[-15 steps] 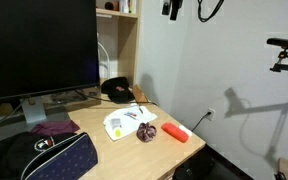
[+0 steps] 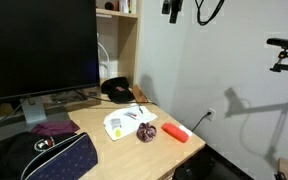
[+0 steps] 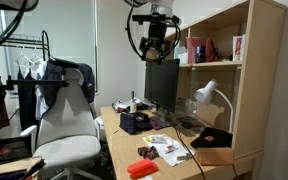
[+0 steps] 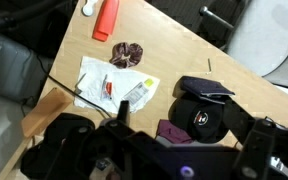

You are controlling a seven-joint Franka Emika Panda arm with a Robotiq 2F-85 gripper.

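High above the desk hangs my gripper; in the wrist view its two dark fingers stand wide apart, nothing visible between them. It also shows at the top of exterior view 2, while only part appears at the upper edge of exterior view 1. A red case [image 2: 176,132] lies near the desk's end, beside a dark patterned scrunchie [image 2: 147,132]. Spread next to the scrunchie is a white cloth [image 4: 89,75] with small items on it, including a pale, yellow-tipped object [image 4: 139,91]. Nothing on the desk touches the gripper.
A large monitor [image 2: 39,50] stands at the back of the desk. Near it lie a dark blue pouch [image 2: 64,158], a maroon cloth [image 2: 52,128] and a black cap [image 2: 117,86]. Shelving [image 3: 249,60] rises beside the desk; a white chair [image 3: 66,135] stands alongside. Bare wood [image 3: 124,150] shows in the middle.
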